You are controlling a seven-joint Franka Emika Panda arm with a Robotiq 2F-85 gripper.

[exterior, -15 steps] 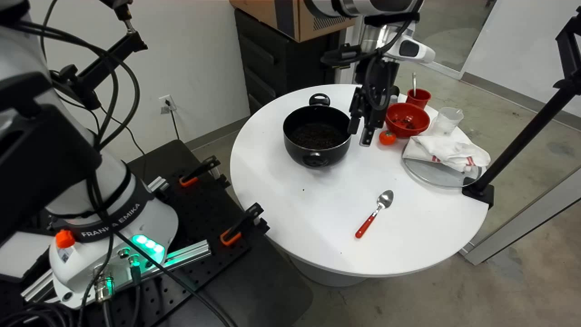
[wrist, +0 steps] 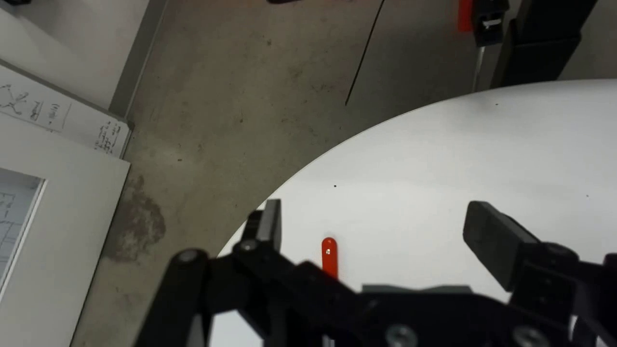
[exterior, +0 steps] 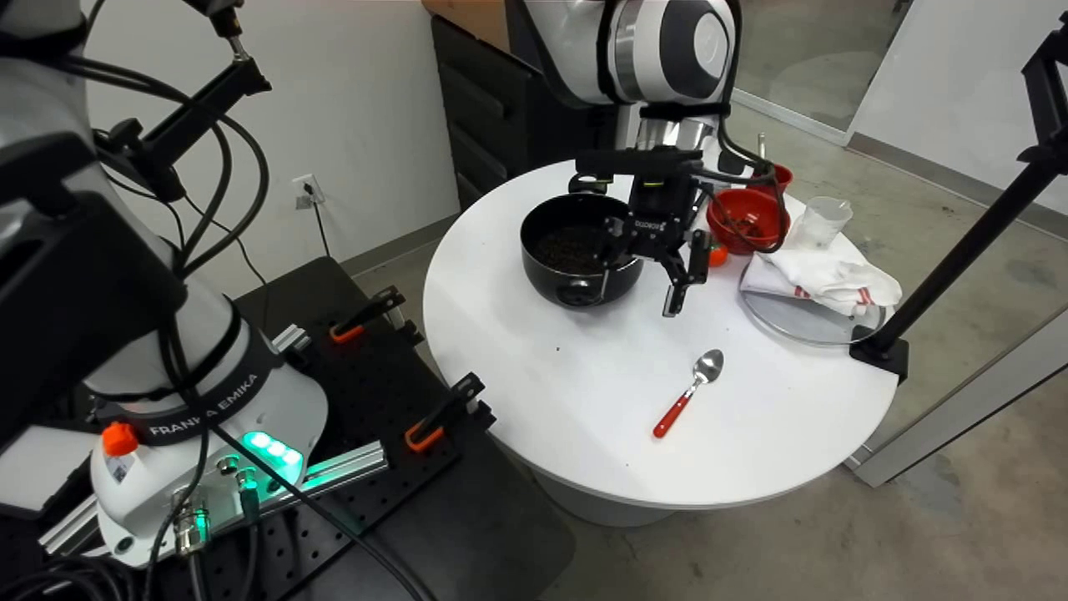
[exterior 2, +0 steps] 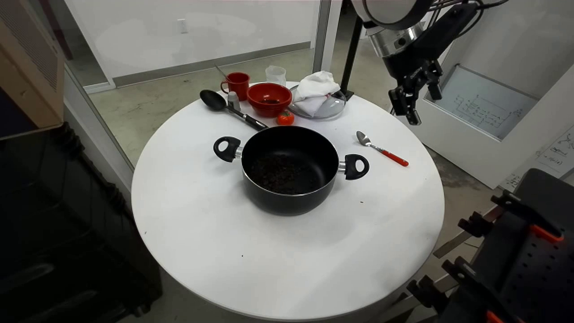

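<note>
My gripper (exterior: pixel 641 284) hangs above the white round table, its fingers wide apart and empty. In exterior view 2 the gripper (exterior 2: pixel 423 106) shows high at the upper right, above and apart from the spoon. A metal spoon with a red handle (exterior: pixel 672 414) lies on the tabletop; in the wrist view only the end of its red handle (wrist: pixel 329 254) shows, below and between the fingers, the rest hidden by the gripper body. The black two-handled pot (exterior 2: pixel 288 202) stands near the table's middle with dark bits on its bottom.
A red bowl (exterior 2: pixel 269 110), red mug (exterior 2: pixel 238 85), tomato (exterior 2: pixel 285 118), black ladle (exterior 2: pixel 213 100), clear cup (exterior 2: pixel 275 75) and white cloth (exterior 2: pixel 317 85) on a glass lid crowd the far side. A black post (exterior: pixel 961 235) rises at the table edge. The near tabletop is mostly clear.
In exterior view 1 my gripper has turned, its fingers now seen spread apart, and it sits slightly lower and to the left, overlapping the pot's rim in view. The spoon and pot have stayed put.
</note>
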